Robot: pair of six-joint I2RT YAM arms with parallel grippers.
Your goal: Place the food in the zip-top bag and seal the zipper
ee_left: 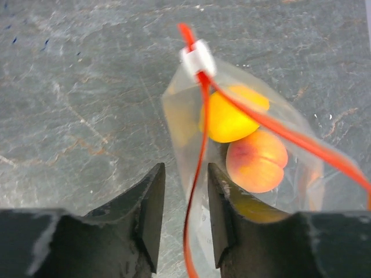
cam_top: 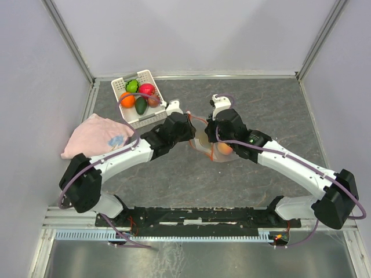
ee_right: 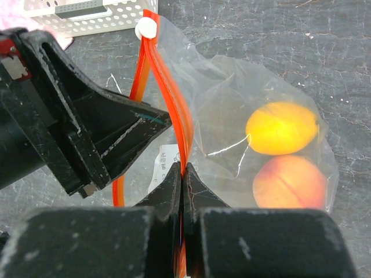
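Observation:
A clear zip bag [ee_right: 226, 87] with an orange zip edge and a white slider [ee_right: 146, 28] stands with its mouth spread. Inside it lie a yellow mango-like fruit [ee_right: 283, 128] and a peach [ee_right: 290, 182]. My right gripper is shut on the near orange strip of the bag. Fingers part open, my left gripper is at the opposite side of the mouth. Between its fingers the other orange strip [ee_left: 197, 165] appears, with a gap around it; whether it touches either finger cannot be told. From above, both grippers hide part of the mouth.
A white basket [cam_top: 139, 120] at the back left holds an orange, an avocado and several other foods. A pink cloth bag [cam_top: 95, 138] lies at the left. The grey table is clear at the back right and in front.

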